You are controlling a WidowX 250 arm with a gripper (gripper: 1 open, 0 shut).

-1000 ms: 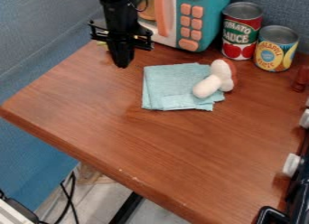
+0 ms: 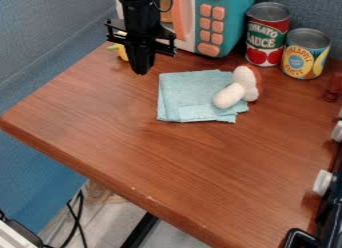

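My black gripper (image 2: 139, 54) hangs over the back left of the wooden table, in front of a teal and orange toy microwave (image 2: 214, 22); whether it is open or shut is hard to tell. A small yellow object (image 2: 119, 50) is partly hidden behind it. A folded light blue cloth (image 2: 187, 97) lies at the centre back, with a white mushroom-like object (image 2: 238, 88) on its right part.
A tomato sauce can (image 2: 266, 35), a yellow-labelled can (image 2: 305, 55) and a small red bottle (image 2: 333, 88) stand at the back right. A black appliance (image 2: 325, 212) lines the right edge. The table's front left (image 2: 147, 162) is clear.
My gripper has shifted slightly to the right over the last second. The objects on the table have not visibly moved.
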